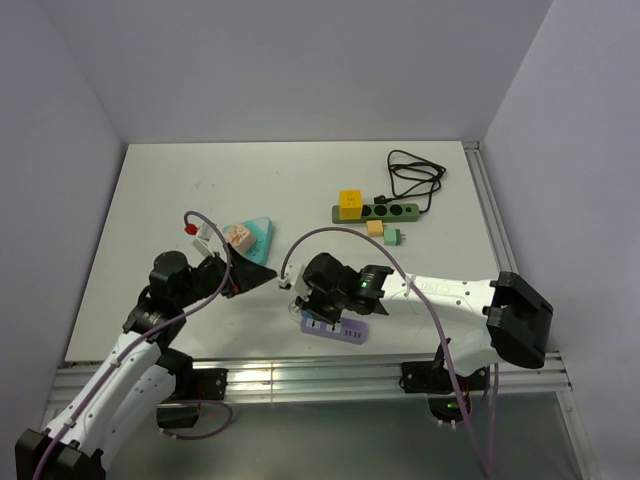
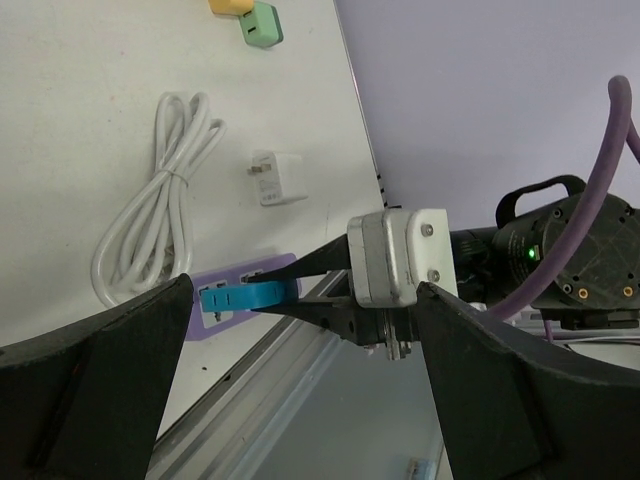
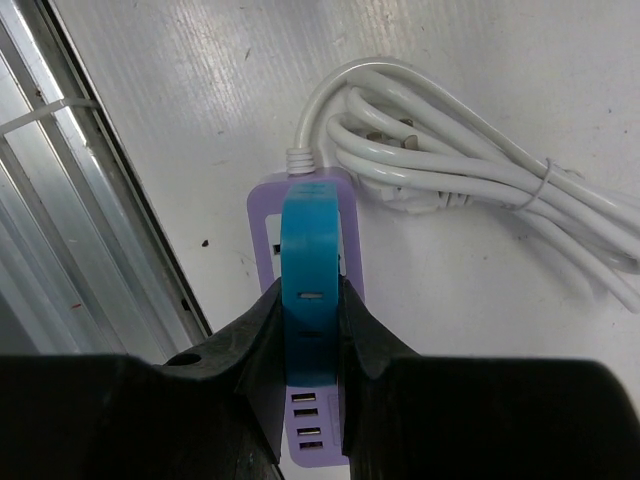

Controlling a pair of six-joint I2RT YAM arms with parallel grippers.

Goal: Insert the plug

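My right gripper is shut on a blue plug [image 3: 310, 240], held over the lilac power strip [image 3: 310, 435] at its end near the cable, as the right wrist view shows. In the left wrist view the blue plug [image 2: 245, 296] sits between the right fingertips above the strip's sockets [image 2: 225, 322]; whether it rests in a socket I cannot tell. My left gripper [image 1: 250, 280] stands open to the left of the strip, nothing between its fingers.
A coiled white cable [image 2: 150, 210] and white charger [image 2: 280, 178] lie beside the strip. Farther back are a green strip [image 1: 390, 213], yellow block [image 1: 350, 200], small plugs [image 1: 393, 237] and a teal object [image 1: 258, 245]. The front rail [image 3: 100, 200] borders the table.
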